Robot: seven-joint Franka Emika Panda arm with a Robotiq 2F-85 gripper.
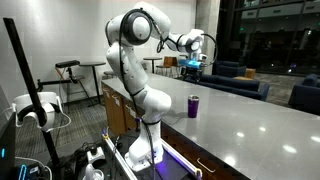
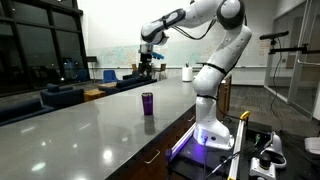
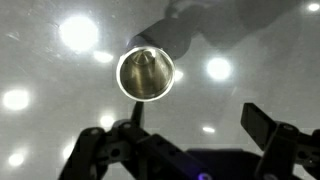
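A dark purple cup (image 1: 193, 106) stands upright on the grey table, and exterior view 2 shows the same cup (image 2: 147, 103) near the table's far part. From above, in the wrist view, the round cup (image 3: 145, 73) opens toward the camera, its metallic inside empty as far as I can see. My gripper is open, its two black fingers wide apart at the lower edge of the wrist view with only bare table between them. In exterior view 1 the gripper (image 1: 194, 78) hangs well above the cup, not touching it.
The long grey table (image 1: 250, 123) is otherwise clear around the cup. Sofas (image 1: 235, 84) and chairs stand beyond it. The arm's base (image 1: 145, 150) is mounted beside the table's edge, with dark stands and cables on the floor nearby.
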